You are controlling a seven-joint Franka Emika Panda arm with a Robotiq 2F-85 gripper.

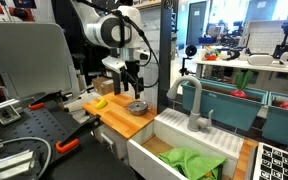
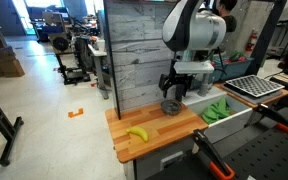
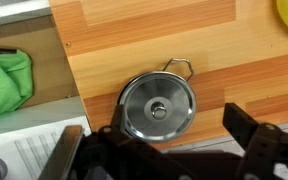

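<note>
A small round metal pot with a lid, a dark knob and a wire side handle (image 3: 181, 66) rests on the wooden counter (image 3: 124, 28). The pot (image 3: 159, 105) shows nearly whole in the wrist view, and also in exterior view 1 as a low silver pot (image 1: 137, 107). Above it hangs my gripper (image 1: 127, 66), open and pointing down, with clear air between it and the lid. From the wrist, the black fingers (image 3: 252, 133) stand wide apart on either side of the pot's lower part, nothing held. To one side lies a yellow object (image 2: 138, 132), apart from the pot.
Beside the counter, a white sink (image 1: 156, 143) holds a green cloth (image 1: 192, 163). A grey faucet (image 1: 194, 98) rises at the sink's back edge. Behind the counter stands a grey wood-look panel (image 2: 139, 60). A white ribbed rack (image 2: 256, 87) lies past the sink.
</note>
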